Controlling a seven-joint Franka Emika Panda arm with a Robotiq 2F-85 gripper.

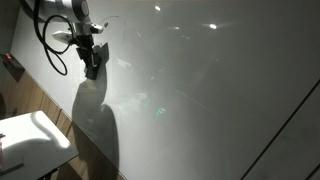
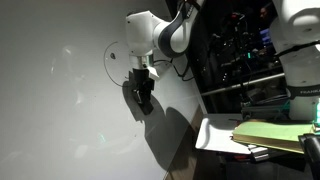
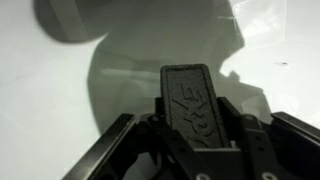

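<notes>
A dark rectangular block with raised lettering, which looks like a whiteboard eraser (image 3: pixel 193 108), is clamped between the fingers in the wrist view. My gripper is shut on it. In exterior view 1 the gripper (image 1: pixel 93 62) is at the upper left, in front of the large whiteboard (image 1: pixel 200 90). From the other side, exterior view 2 has the gripper (image 2: pixel 140 92) at the board's right part, its shadow falling below. Whether the eraser touches the board is hard to tell. Faint green marks (image 1: pixel 160 112) show near the board's middle.
A white table (image 1: pixel 35 143) stands at the lower left in exterior view 1. In exterior view 2, a yellow-green box-like object (image 2: pixel 272 134) is by the table, with another pale arm (image 2: pixel 300 60) at the right edge. Most of the board is unobstructed.
</notes>
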